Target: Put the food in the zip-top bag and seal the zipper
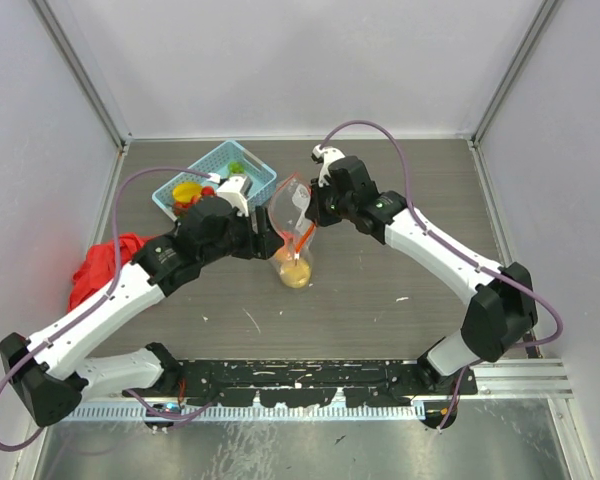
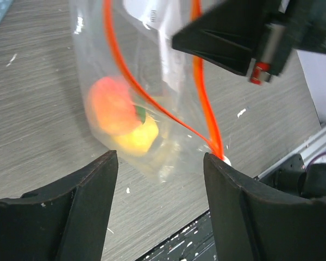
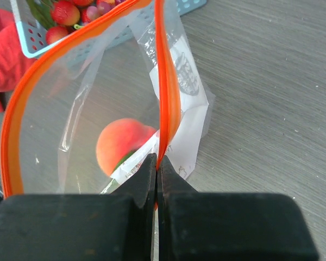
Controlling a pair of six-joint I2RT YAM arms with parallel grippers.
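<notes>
A clear zip top bag (image 1: 293, 262) with an orange zipper edge stands mouth-up near the middle of the table. Inside it lie a peach-coloured fruit (image 3: 119, 144) and a yellow piece of food (image 2: 138, 135). My right gripper is shut on the orange rim of the bag, and the mouth gapes wide beside it. On the bag's left, my left gripper is open, its fingers (image 2: 98, 190) apart and nothing held between them. The lower orange corner of the rim shows just beyond the left gripper's right fingertip.
Behind the left arm a blue basket (image 1: 263, 178) holds a yellow pepper (image 1: 186, 191), red fruit and greens. A red cloth (image 1: 98, 270) lies at the left. Bare table extends to the right and in front of the bag.
</notes>
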